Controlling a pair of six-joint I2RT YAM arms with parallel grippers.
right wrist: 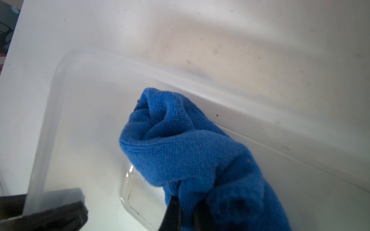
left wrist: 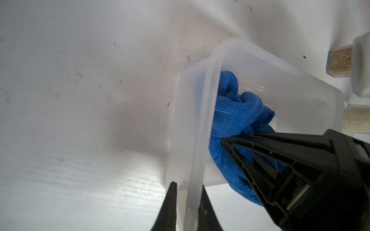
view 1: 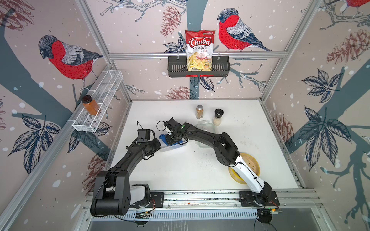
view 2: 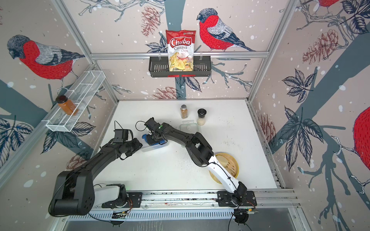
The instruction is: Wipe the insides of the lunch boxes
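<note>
A clear plastic lunch box [view 1: 173, 147] stands open on the table between the arms. Bunched inside it is a blue cloth, pinched by my shut right gripper, whose black fingers also show in the left wrist view. My left gripper has its fingers on either side of the box's end wall [left wrist: 198, 154]. A narrow gap shows beside the rim there, so its fingers stand slightly apart. Behind the right arm, a second clear lunch box [view 1: 205, 125] is partly hidden.
Two spice jars, one brown-filled [view 1: 199, 112] and one black-capped [view 1: 217, 117], stand toward the back. A round yellow container [view 1: 252, 163] sits at the right front, partly under the right arm. The front middle of the table is free.
</note>
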